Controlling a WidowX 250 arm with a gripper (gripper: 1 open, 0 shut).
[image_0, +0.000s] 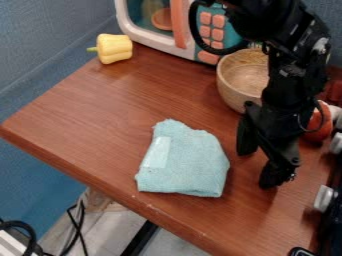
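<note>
My black gripper (261, 160) hangs low over the right side of the wooden table, just right of a folded light-blue cloth (183, 160). Its fingers point down toward the tabletop; whether they are open or shut is hard to make out. A wooden bowl (238, 78) sits behind the arm, and a red-orange round object (318, 125) is partly hidden to its right.
A toy microwave (160, 20) stands at the back, with a yellow pepper-like object (112, 48) at the back left. Dark equipment with white knobs lines the right edge. The table's left half is clear except for the yellow pepper-like object and part of the cloth.
</note>
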